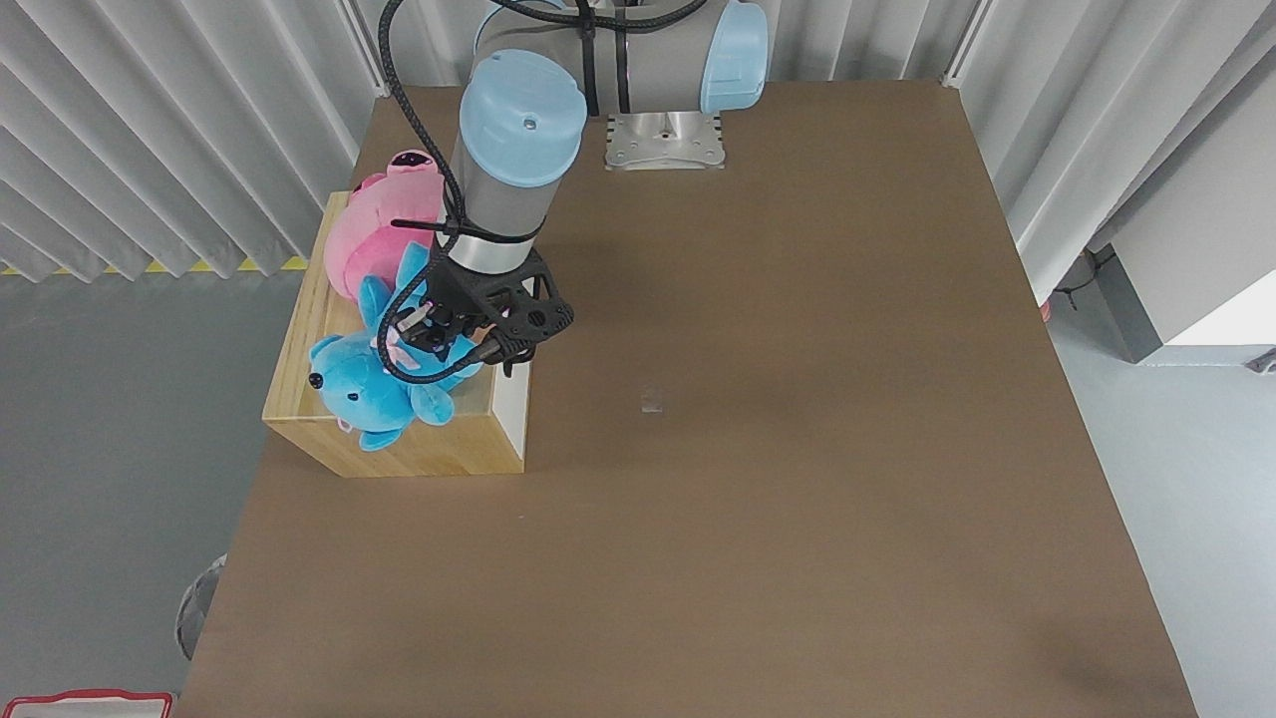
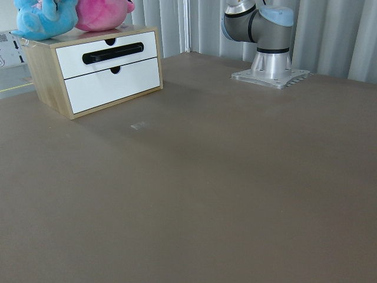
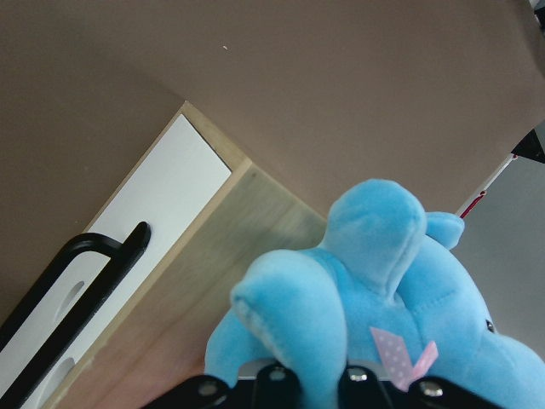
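A blue plush toy with a pink bow point(image 1: 365, 389) point(image 2: 44, 17) is on or just above the top of a wooden cabinet point(image 1: 407, 451) point(image 2: 111, 86) with white drawer fronts and black handles. My gripper point(image 1: 461, 329) is over the toy; in the wrist view the toy point(image 3: 400, 290) fills the bottom right, between the black finger mounts, whose tips are hidden by it. Whether the fingers are shut on it cannot be seen clearly. A pink plush toy point(image 1: 377, 227) point(image 2: 100, 13) sits behind it on the cabinet.
The brown table point(image 1: 837, 455) is clear to the right and front of the cabinet. The cabinet stands near the table's left edge, with floor beyond. My arm's base point(image 2: 271, 75) is at the back.
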